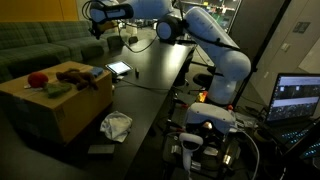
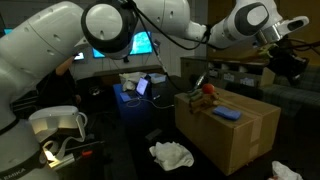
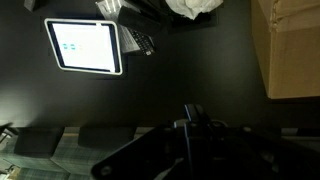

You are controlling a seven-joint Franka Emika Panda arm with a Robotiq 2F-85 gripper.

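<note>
High above the far side of the cardboard box, my gripper hangs at the end of the stretched-out arm. Exterior view 2 has the gripper at the upper right, beyond the box and clear of its top. In the wrist view, the dark fingers point over black floor or table surface; they are too dark to show how far apart they stand or what is between them. A crumpled white cloth lies on the dark surface beside the box.
On the box are a red item, a brown toy and a blue item. A bright tablet lies flat on the table. Another white item shows at the lower right. A sofa stands behind.
</note>
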